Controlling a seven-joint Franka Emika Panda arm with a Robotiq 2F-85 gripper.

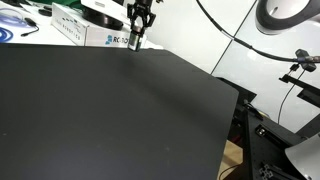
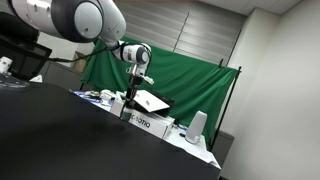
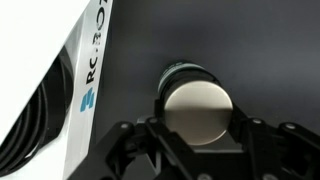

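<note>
A small dark cylinder with a round, pale tan top (image 3: 197,112) fills the space between my fingers in the wrist view. My gripper (image 1: 137,27) is shut on this cylinder (image 1: 135,40), which looks upright in exterior view 1. In exterior view 2 the cylinder (image 2: 126,114) shows below the gripper (image 2: 130,98), in front of the white box. Whether its base touches the table cannot be told.
A white ROBOTIQ box (image 1: 82,30) stands close to the gripper at the table's back edge; its printed side (image 3: 92,80) is near the cylinder. Blue cables (image 1: 12,22) lie at the back left. The black table (image 1: 110,110) is otherwise clear.
</note>
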